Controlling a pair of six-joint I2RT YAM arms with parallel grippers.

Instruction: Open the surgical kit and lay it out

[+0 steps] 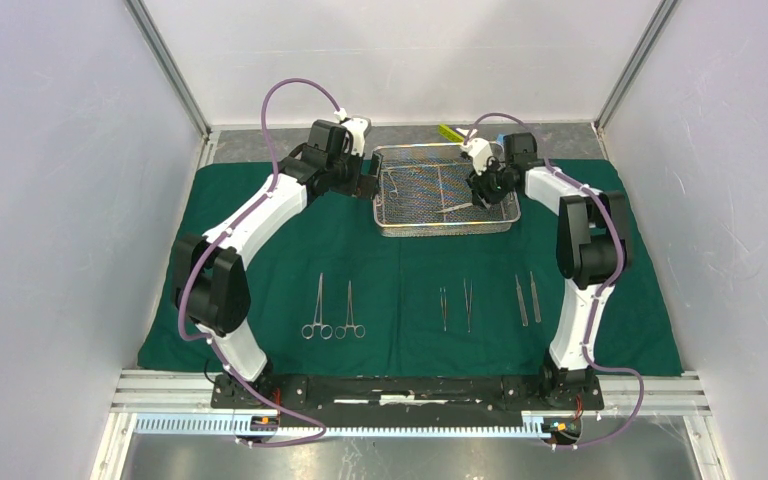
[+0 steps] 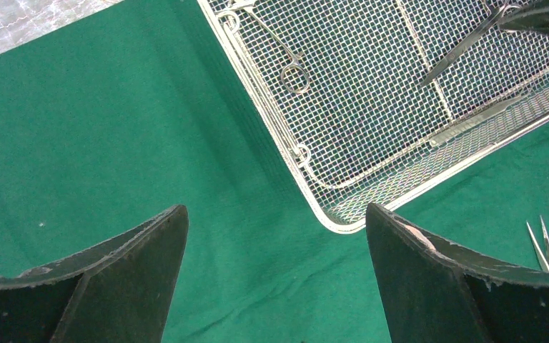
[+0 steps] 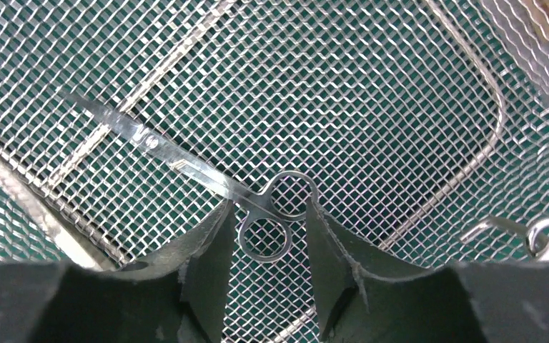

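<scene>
A mesh basket (image 1: 447, 231) stands at the back middle of the green cloth. Inside it lie shiny metal scissors (image 3: 193, 166), blades pointing left in the right wrist view. My right gripper is over their handle end, its fingers part open on either side of the finger loops; no grip on them shows. Another ring-handled tool (image 2: 294, 77) lies in the basket's left part. Just outside the left rim, my left gripper is open above bare cloth, nothing between its fingers.
On the front cloth lie two ring-handled clamps (image 1: 318, 310), two tweezers (image 1: 468, 306) and two scalpel-like handles (image 1: 535, 298). A yellow-green block (image 1: 450, 133) sits behind the basket. Cloth between basket and tool row is clear.
</scene>
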